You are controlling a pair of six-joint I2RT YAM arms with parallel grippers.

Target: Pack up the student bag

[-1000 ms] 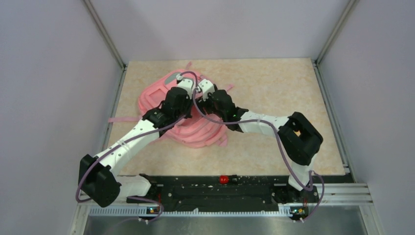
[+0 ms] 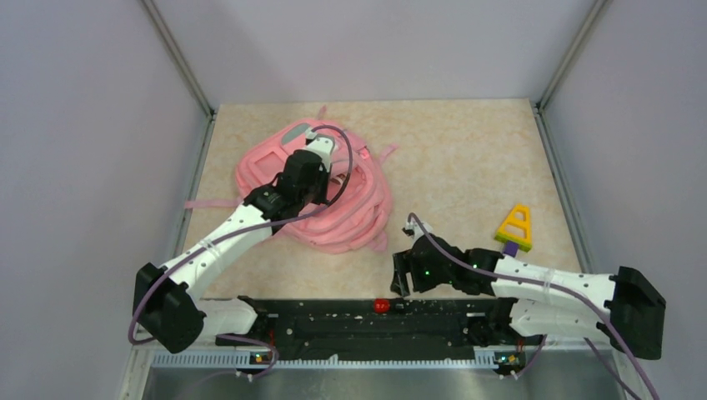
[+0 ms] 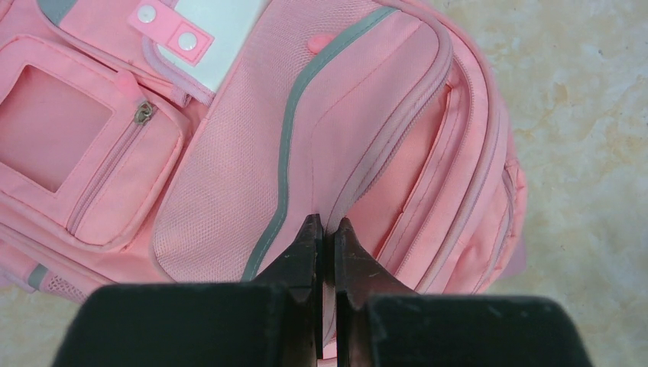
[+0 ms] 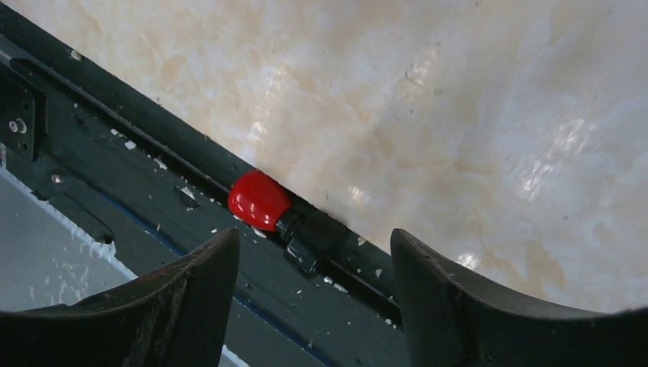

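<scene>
The pink bag [image 2: 358, 212] lies on the left half of the table, its main compartment unzipped in the left wrist view. My left gripper is shut on the zippered edge of the bag's flap [image 3: 348, 130], holding it apart from the compartment. Over the front edge of the table, my right gripper stands open, its fingers [image 4: 206, 283] wide apart with nothing gripped. Below and between them shows a red-and-black item [image 4: 260, 200] on the dark front rail. A yellow triangular object with a green edge [image 2: 515, 225] lies at the right.
Close to the yellow object is a small purple block [image 2: 510, 248], just behind the right forearm. The back right of the table [image 2: 458, 150] is bare. A dark rail [image 2: 333, 333] runs along the front, and grey walls close in the sides.
My right gripper has left the bag's opening, moving right and toward the front edge. The yellow object and purple block, hidden by the right arm before, now show. The left arm keeps its place.
</scene>
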